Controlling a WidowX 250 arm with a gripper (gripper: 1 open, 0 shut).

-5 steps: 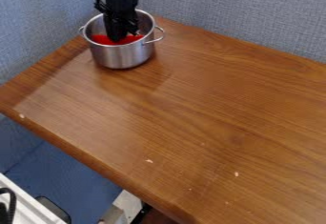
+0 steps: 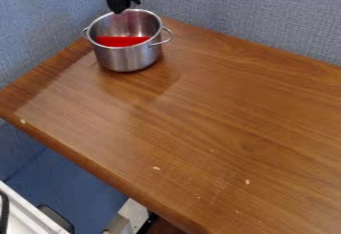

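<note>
A steel pot with two side handles stands at the back left corner of the wooden table. Something red lies inside it. My black gripper hangs above the pot's back rim at the top edge of the view, partly cut off; whether its fingers are open or shut is too small and dark to tell.
The rest of the wooden table is bare and clear. Grey-blue padded walls stand behind and to the left. A white object is at the lower left, beyond the table's edge.
My gripper has risen up out of the pot to above it, leaving more of the red thing and the pot's interior visible. The pot has stayed in place.
</note>
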